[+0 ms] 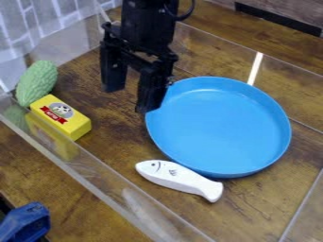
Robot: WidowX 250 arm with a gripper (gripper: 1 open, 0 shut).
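My black gripper (136, 77) hangs over the wooden surface at the upper middle, open, its two fingers apart, left of and just above a blue plate (218, 126). A yellow box (59, 117) with a label lies to its lower left, with a green corn-like object (37, 83) behind it. A white fish-shaped object (179, 181) lies below the plate.
A transparent barrier (89, 170) runs along the left and front. A blue object (23, 223) lies outside it at the lower left. The wood at the back right and between box and plate is clear.
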